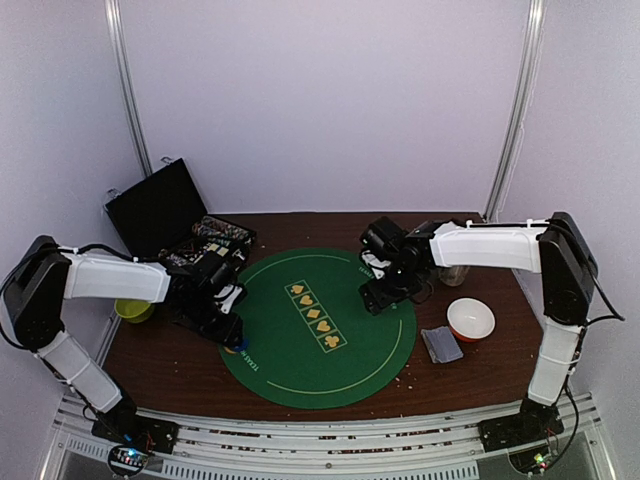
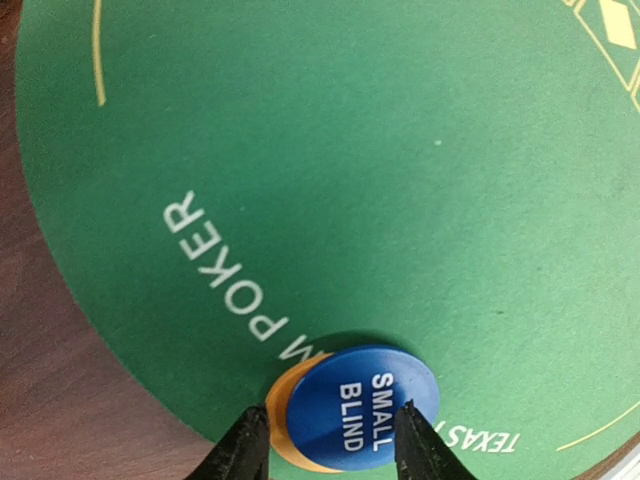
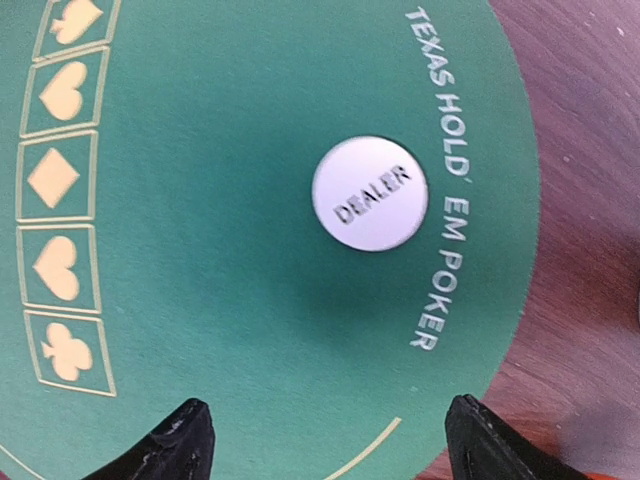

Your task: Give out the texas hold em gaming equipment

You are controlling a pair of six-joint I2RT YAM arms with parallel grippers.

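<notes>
A blue disc lettered SMALL BLIND lies face up on the near left edge of the round green poker mat. It overlaps an orange-yellow disc, of which a crescent shows. My left gripper is part open over both, one fingertip in front of the blue disc's face; no firm hold shows. A white DEALER disc rests flat on the mat by the right-hand lettering. With its fingers wide apart and nothing between them, my right gripper hovers near that disc.
An open black case with contents stands at the back left, a green bowl in front of it. On the right are a white bowl and a grey card deck. The mat's middle is clear.
</notes>
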